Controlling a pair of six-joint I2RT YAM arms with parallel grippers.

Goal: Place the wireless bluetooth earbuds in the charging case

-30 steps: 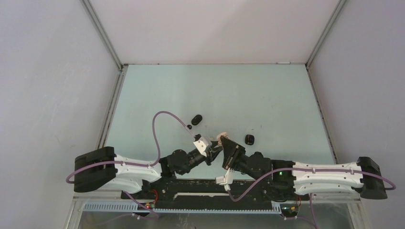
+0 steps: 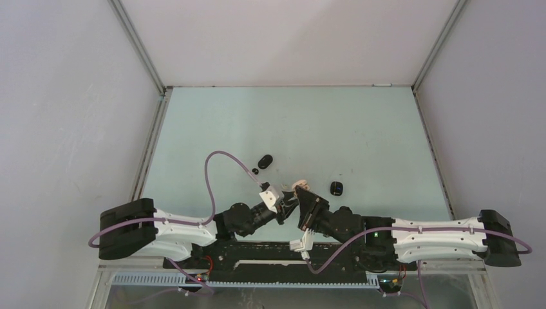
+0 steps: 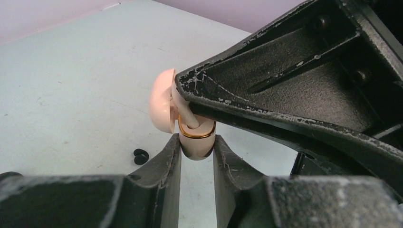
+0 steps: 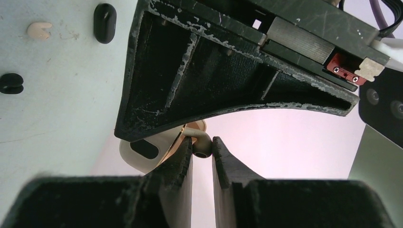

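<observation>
A pink charging case with a gold rim hangs in the air, its lid open, between the grippers. My left gripper is shut on its base. My right gripper is shut on a pale earbud, whose stem reaches into the case in the left wrist view, partly hidden by the right gripper's black body. How deep it sits I cannot tell. In the top view both grippers meet just below centre.
On the table lie a black oblong case, a small black item, a squarish black case and, in the right wrist view, a loose pale earbud. The back of the table is clear.
My right gripper has shifted very slightly left and down in the top view. The left arm has barely moved.
</observation>
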